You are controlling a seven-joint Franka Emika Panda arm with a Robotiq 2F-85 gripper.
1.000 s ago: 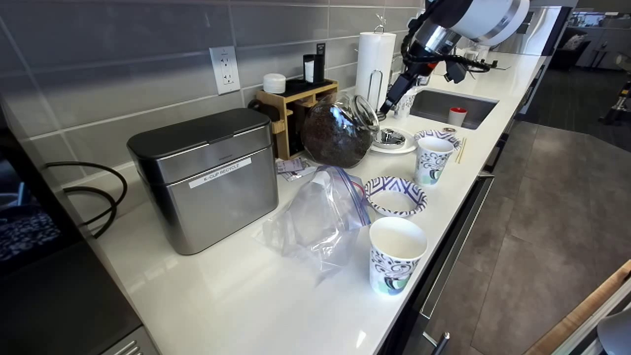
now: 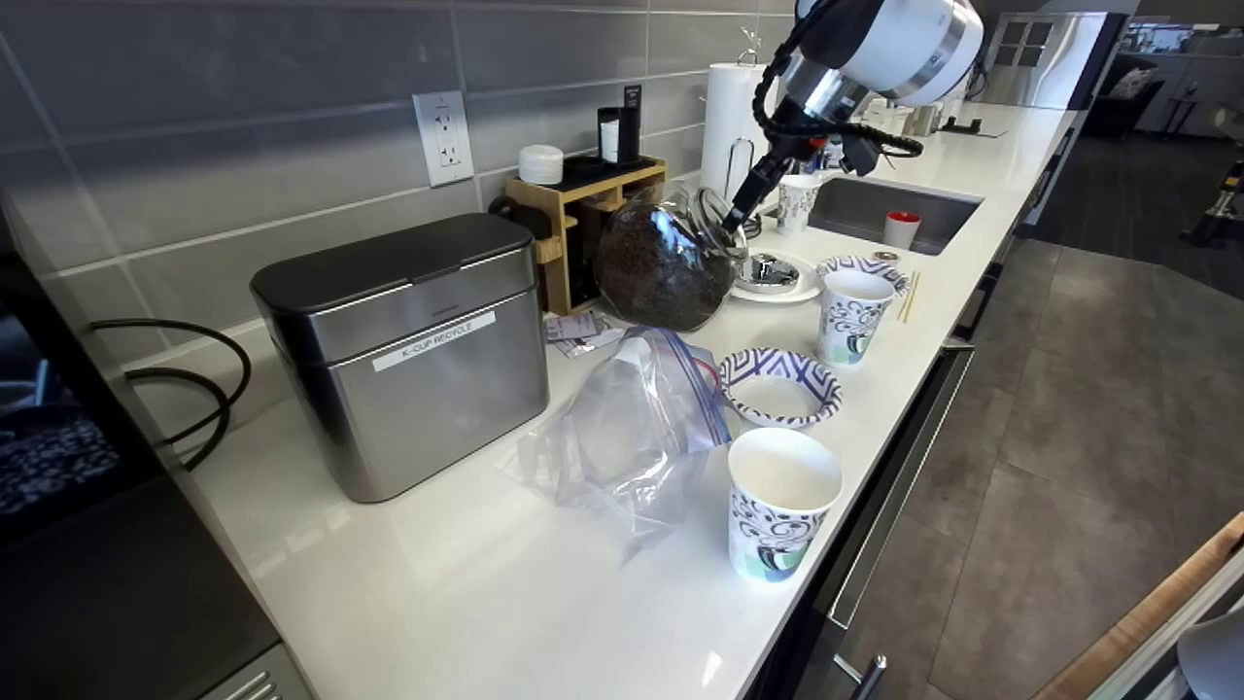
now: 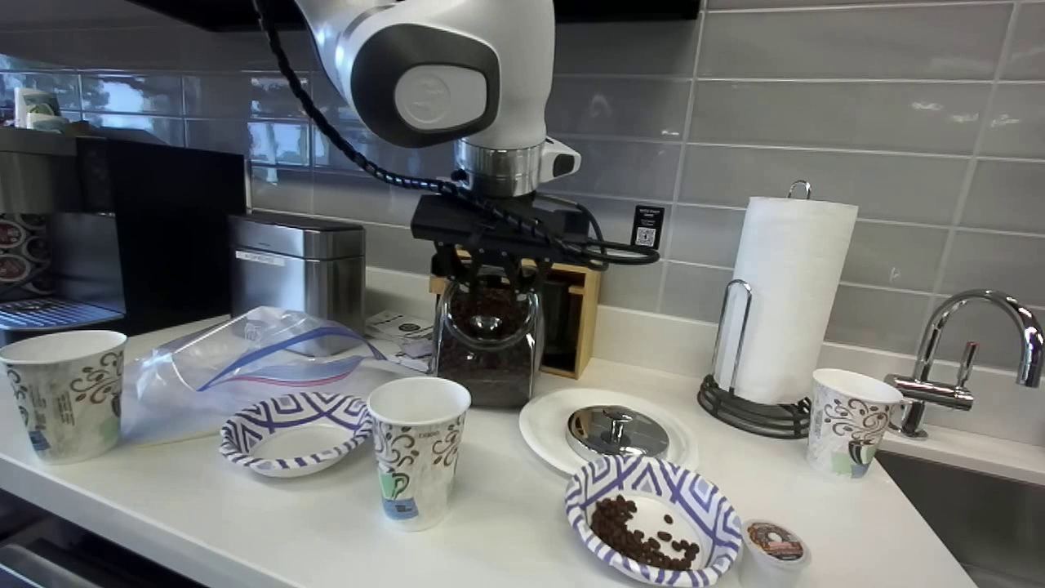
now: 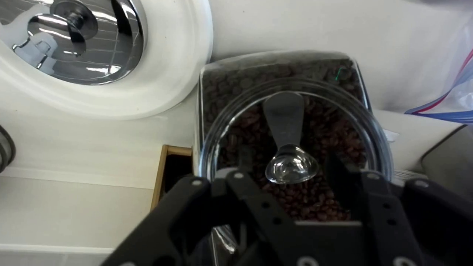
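A glass jar [image 4: 359, 84] of dark coffee beans [image 4: 306, 199] sits tilted on the counter with its round mouth uncovered. Inside the mouth, a scoop with a dark handle [image 4: 284, 115] and a clear bowl [image 4: 291, 166] rests on the beans. My gripper [image 3: 501, 284] points at the jar mouth, its black fingers [image 4: 248, 177] parted on either side of the scoop in the wrist view. Nothing shows held between them, and how deep the tips reach is hard to judge. The jar's chrome lid [image 3: 617, 431] lies on a white plate [image 3: 549, 431] beside it.
A patterned bowl holding some beans [image 3: 642, 534], an empty patterned bowl [image 3: 294, 441] and a paper cup [image 3: 419, 451] stand in front. An open plastic bag [image 2: 636, 432] lies near the steel bin [image 2: 408, 362]. Behind the jar is a wooden organizer [image 3: 584, 318]; a paper towel roll [image 3: 791, 294] stands to the right.
The arm has moved toward the jar; in exterior view 1 it shifted left, bringing the fingers to the jar's mouth. The jar, cups and bowls have stayed put.
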